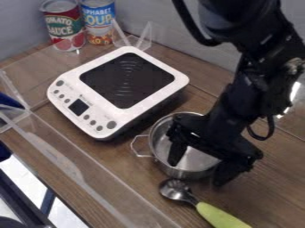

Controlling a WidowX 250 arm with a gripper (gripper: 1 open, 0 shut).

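Observation:
A steel pot [161, 148] with wire handles rests on the wooden counter, right of a white induction cooktop [117, 90] with a black top. My black gripper [197, 156] is over the pot's right part and hides much of it; I cannot tell whether its fingers grip the rim or stand apart from it. In front of the pot lies a spoon [202, 203] with a steel bowl and green handle.
A tomato sauce can [64, 25] and an alphabet soup can [99, 18] stand at the back left. Clear plastic barriers edge the counter's left side. Bare wood [274, 178] lies to the right.

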